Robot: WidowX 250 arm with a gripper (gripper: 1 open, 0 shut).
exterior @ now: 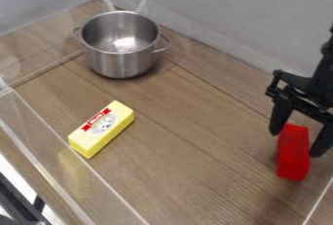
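A black gripper (301, 131) hangs at the right side, its fingers spread open over a red block (293, 162) that lies on the wooden table near the right edge. Whether the fingers touch the block is hard to tell. A yellow block (101, 129) with a red and white label lies on the left part of the table.
A steel pot (121, 60) with two handles stands at the back left. The middle of the wooden table (189, 136) is clear. A white wall rises behind it.
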